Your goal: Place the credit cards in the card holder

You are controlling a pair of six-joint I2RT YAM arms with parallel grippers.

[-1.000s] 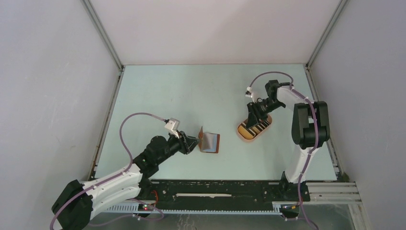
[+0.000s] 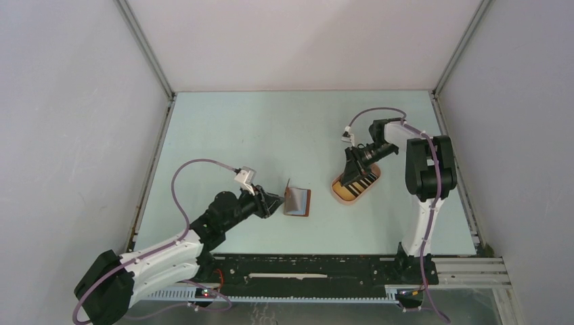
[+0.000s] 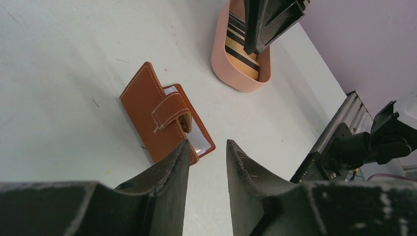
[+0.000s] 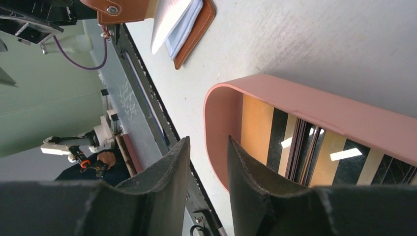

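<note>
The brown card holder (image 2: pixel 308 203) lies on the table left of the pink basket, its cover (image 3: pixel 147 108) standing up with a snap strap (image 3: pixel 169 109) and pale sleeves (image 3: pixel 196 135) showing inside. My left gripper is open beside the cover, whose lower corner shows near one fingertip. Rows of gold and black cards (image 4: pixel 256 130) stand in the pink basket (image 4: pixel 314 103). Over the basket is my right gripper; its fingertips look apart in its wrist view, the basket's end wall visible in the gap.
The table (image 2: pixel 250 128) is clear behind the holder and between it and the basket. A dark rail (image 2: pixel 298 271) runs along the front edge. White walls (image 2: pixel 61 122) close in both sides.
The right gripper has come slightly left and toward the front; the basket has shifted a little left. The left gripper has edged right, and the holder's cover has tipped slightly right.
</note>
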